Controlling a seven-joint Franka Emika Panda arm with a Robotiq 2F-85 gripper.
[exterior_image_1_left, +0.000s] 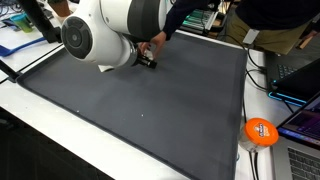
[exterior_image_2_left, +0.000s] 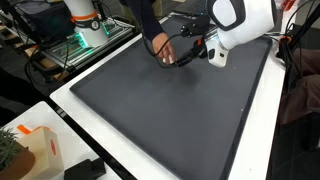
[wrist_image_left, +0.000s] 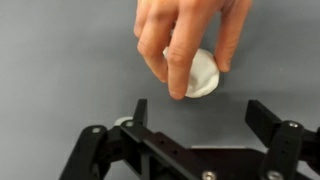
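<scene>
In the wrist view my gripper is open, its two black fingers wide apart with nothing gripped between them. A person's hand reaches in from the top, fingertips on a round white object lying on the dark mat, ahead of my fingertips. Part of a smaller whitish thing shows beside the left finger, mostly hidden. In the first exterior view my gripper is low over the mat's far part, close to the person's hand. The second exterior view also puts the hand beside the gripper.
The dark mat is clear across its near part. An orange-lidded container stands off its right edge, near laptops. In the second exterior view, a white item with an orange sticker sits at the lower left.
</scene>
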